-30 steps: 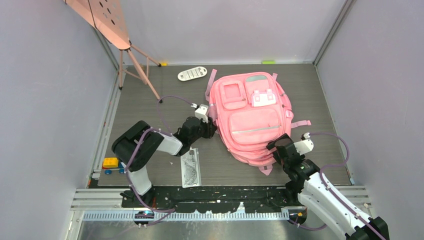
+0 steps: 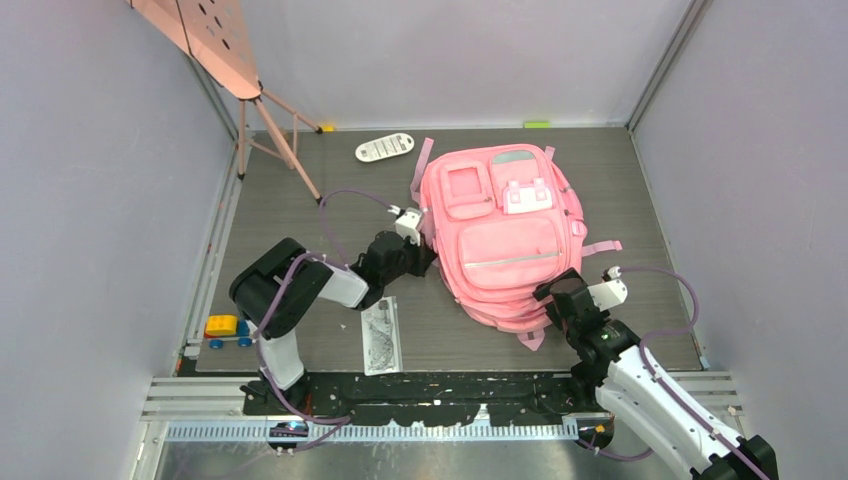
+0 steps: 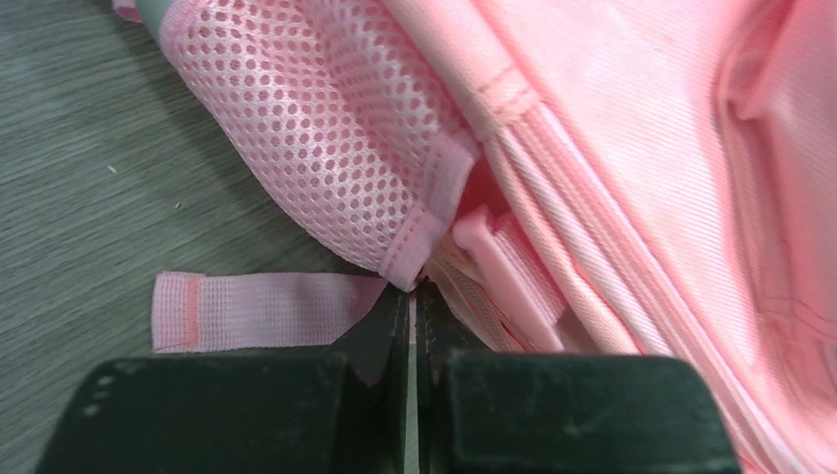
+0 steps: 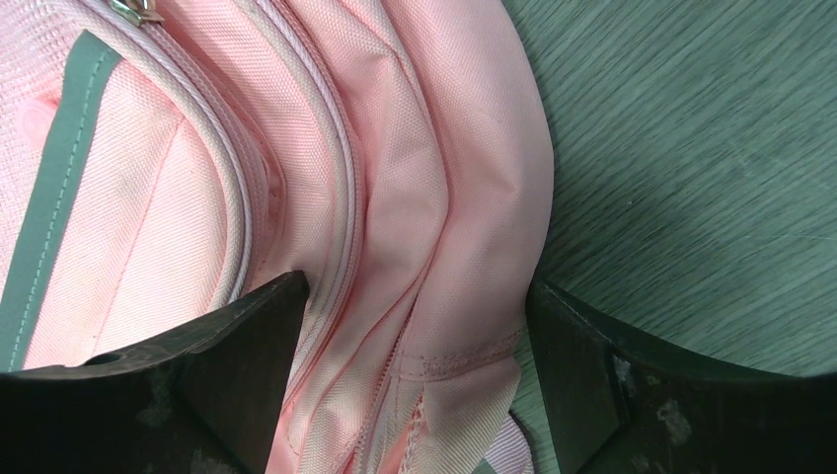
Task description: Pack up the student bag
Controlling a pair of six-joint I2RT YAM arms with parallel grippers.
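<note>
The pink student bag (image 2: 512,240) lies front side up on the floor, its zipped pockets facing the top camera. At the bag's left side my left gripper (image 2: 430,258) is shut. In the left wrist view, its fingertips (image 3: 397,311) meet the lower corner of the mesh side pocket (image 3: 326,128); whether fabric is pinched there, I cannot tell. A pink strap (image 3: 266,311) lies partly behind them. My right gripper stands open at the bag's lower right corner, one finger on the bag side, the other by the outer edge, layered pink fabric (image 4: 464,247) between.
A white remote-like object (image 2: 384,147) lies above left of the bag. A clear flat packet (image 2: 381,337) lies below the left arm. The yellow and blue toy (image 2: 222,326) is by the left wall, the pink stand (image 2: 280,140) at the back left. Bare floor lies right of the bag.
My left gripper has shifted slightly right, closer against the bag's side. The right arm and the bag look unmoved.
</note>
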